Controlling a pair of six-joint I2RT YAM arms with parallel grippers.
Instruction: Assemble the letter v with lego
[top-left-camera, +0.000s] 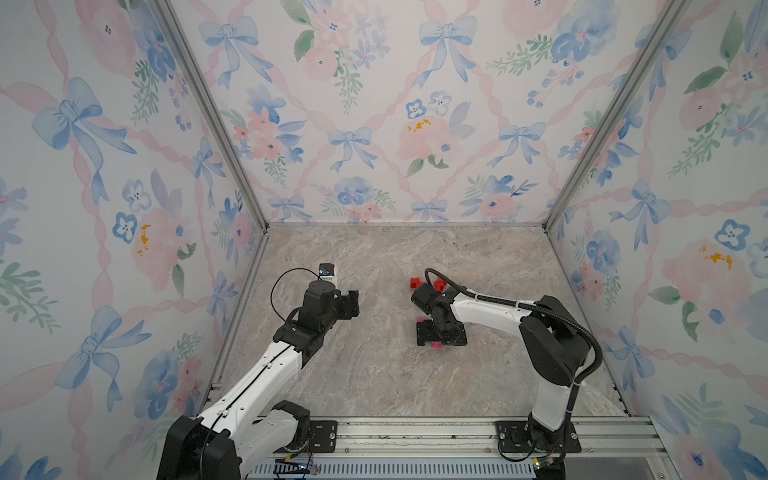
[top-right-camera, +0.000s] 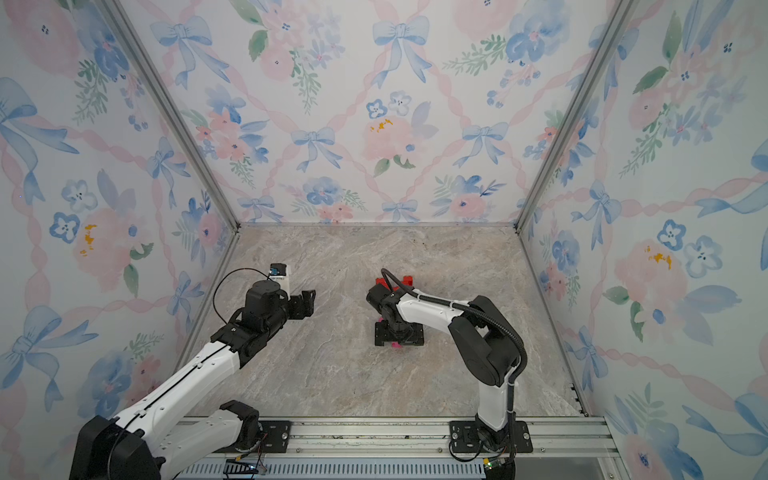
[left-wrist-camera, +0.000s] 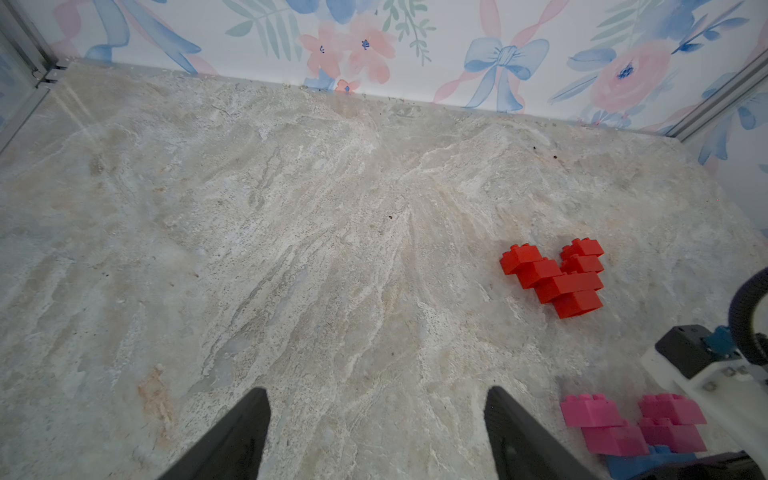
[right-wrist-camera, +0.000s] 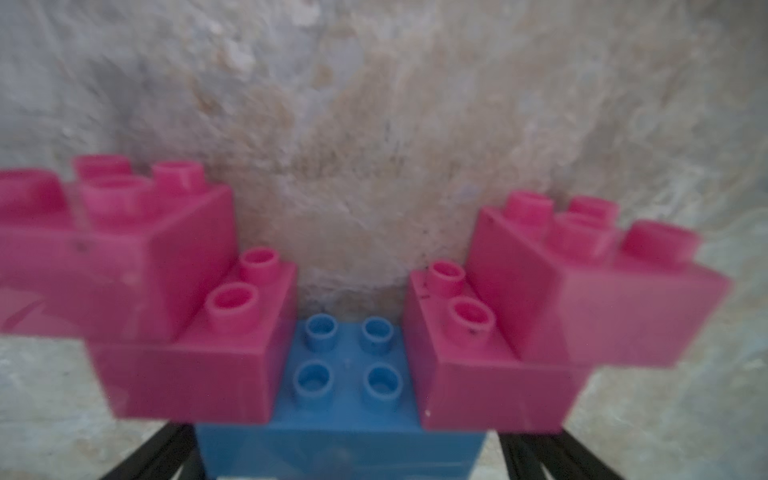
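Observation:
A V of pink and blue bricks lies on the table, largely hidden under the right arm in both top views. The right wrist view shows pink bricks (right-wrist-camera: 614, 304) stepping up either side of a blue brick (right-wrist-camera: 336, 448); my right gripper is open around its lower part, fingers either side. Behind lies a red brick V (left-wrist-camera: 552, 276) in the left wrist view. My left gripper (top-left-camera: 350, 304) hangs open and empty over the table's left part.
The stone table (top-left-camera: 376, 368) is clear on the left, front and back. Patterned walls enclose it on three sides, with metal rails along the front edge.

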